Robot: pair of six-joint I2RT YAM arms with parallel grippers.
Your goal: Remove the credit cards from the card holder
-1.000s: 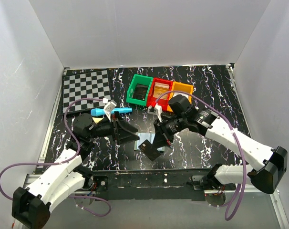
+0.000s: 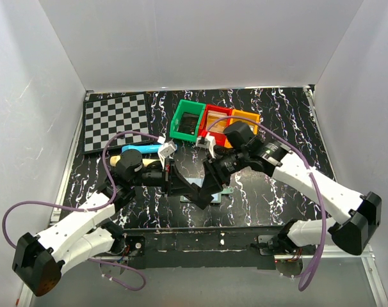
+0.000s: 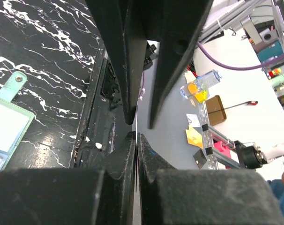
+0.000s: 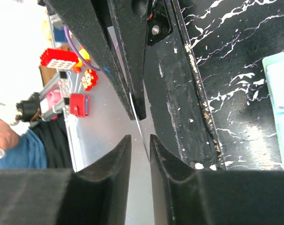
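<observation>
A dark credit card point(image 2: 202, 199) hangs between my two grippers, low over the table's front part. Its thin edge shows as a pale line in both wrist views. My left gripper is shut on the card. My right gripper has its fingers parted a little, one finger on either side of the card's edge with a gap showing. The pale blue-green card holder point(image 2: 194, 181) lies open beneath the grippers, partly hidden by them in the top view. Its clear pockets point(image 3: 6, 124) show in the left wrist view.
Behind the arms stand green point(image 2: 187, 119), red point(image 2: 205, 116) and orange point(image 2: 253, 117) bins. A checkered board point(image 2: 115, 121) and a blue cylinder point(image 2: 139, 149) are at the back left. The table's right side is clear, and its front edge point(image 2: 181, 228) runs close by.
My left gripper has come right to the card and shut on it. The right gripper, earlier holding the card, has parted its fingers. The card has barely moved.
</observation>
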